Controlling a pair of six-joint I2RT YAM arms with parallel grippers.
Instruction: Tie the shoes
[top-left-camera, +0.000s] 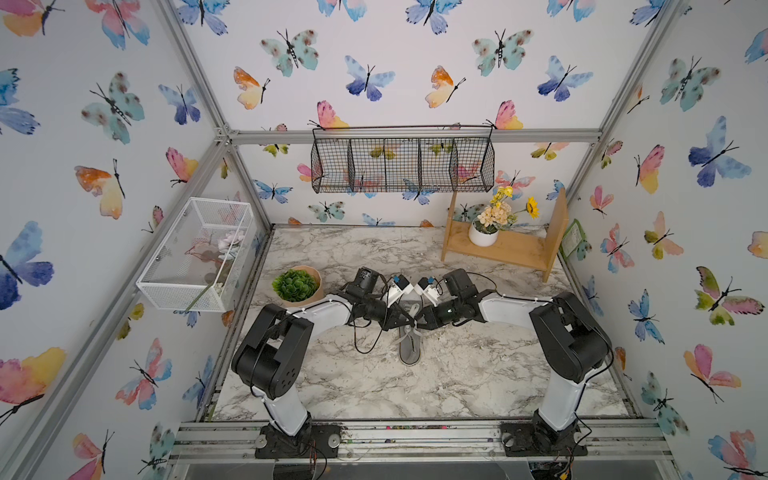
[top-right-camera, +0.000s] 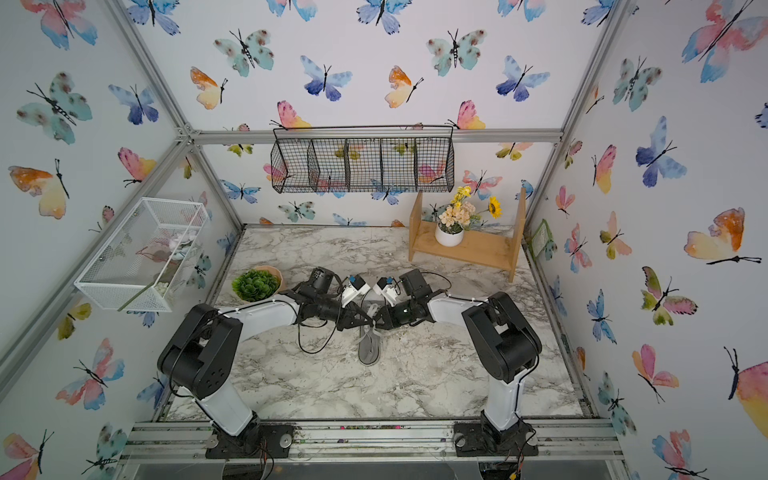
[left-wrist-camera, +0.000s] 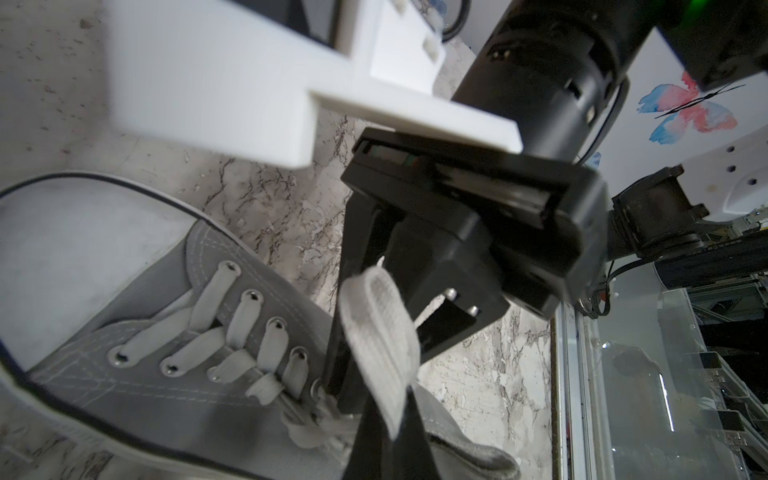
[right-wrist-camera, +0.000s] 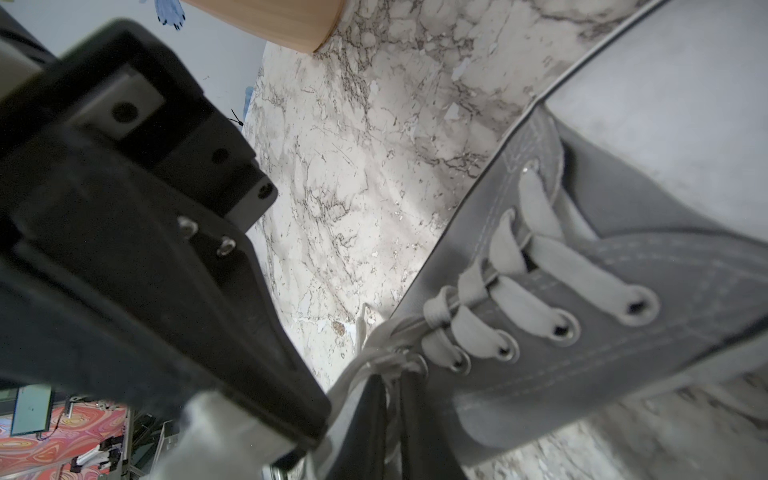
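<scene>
A grey canvas shoe (top-left-camera: 409, 349) with a white toe cap and pale laces stands on the marble table, its toe towards the back wall. Both grippers meet over its upper lacing. My left gripper is shut on a shoelace (left-wrist-camera: 374, 336), which rises from its fingertips in a folded loop. Opposite it, close to the lace crossing (right-wrist-camera: 392, 364), my right gripper is shut with a thin strip of lace between its fingertips. The lower rows of lacing are threaded through their eyelets. The shoe's heel and opening show in front of the grippers.
A potted green plant (top-left-camera: 295, 285) stands behind the left arm. At the back right is a wooden shelf (top-left-camera: 504, 247) with a flower pot (top-left-camera: 482, 234). A wire basket (top-left-camera: 402, 164) hangs on the back wall. Table room is free in front of and beside the shoe.
</scene>
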